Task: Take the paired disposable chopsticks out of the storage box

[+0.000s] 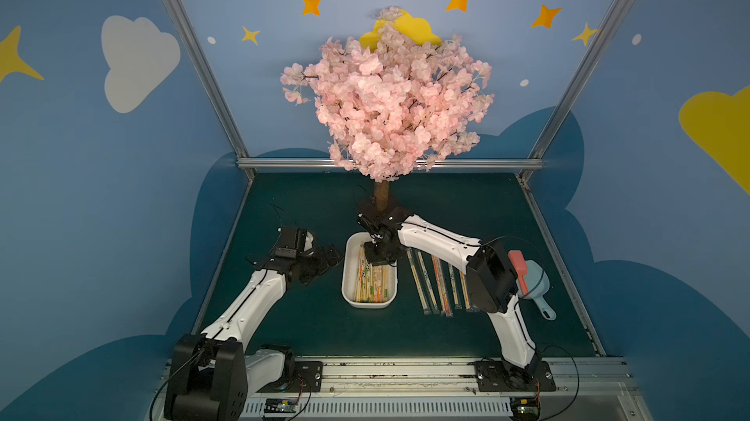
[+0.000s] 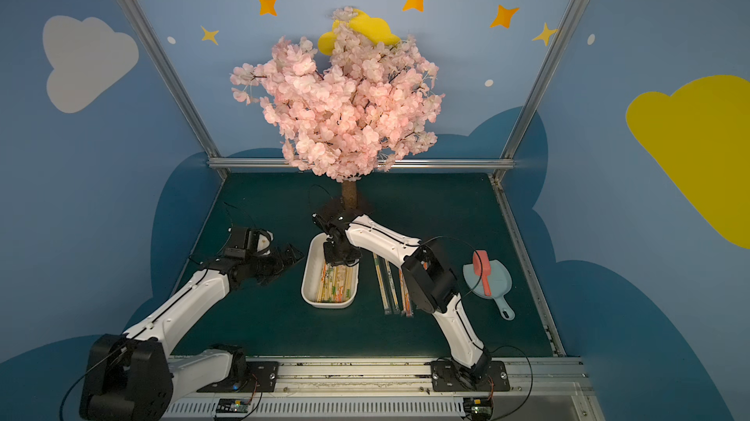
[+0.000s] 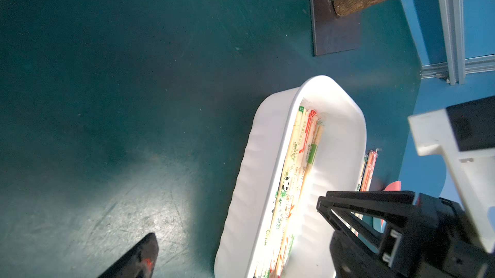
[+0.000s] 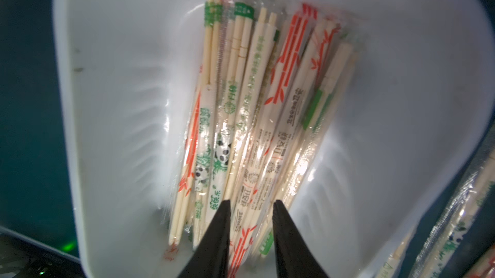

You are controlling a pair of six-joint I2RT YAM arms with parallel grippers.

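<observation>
The white storage box [image 1: 345,284] stands at the middle of the table. Several paired chopsticks [image 4: 247,107] in clear wrappers lie lengthwise in it, some with green bands, others with red or panda prints. Over the box, my right gripper points down, its fingers parted partway above a red-printed pair [image 4: 265,138]; whether they touch it is hard to tell. My left gripper [image 1: 337,254] waits left of the box, and its widely spread, blurred fingers [image 3: 138,258] hold nothing.
Several wrapped chopstick pairs [image 1: 439,284] lie in a row right of the box. A light blue dustpan [image 2: 500,284] with a red brush [image 2: 482,268] sits farther right. The tree trunk [image 1: 381,194] rises behind the box. Table between the box and front edge is clear.
</observation>
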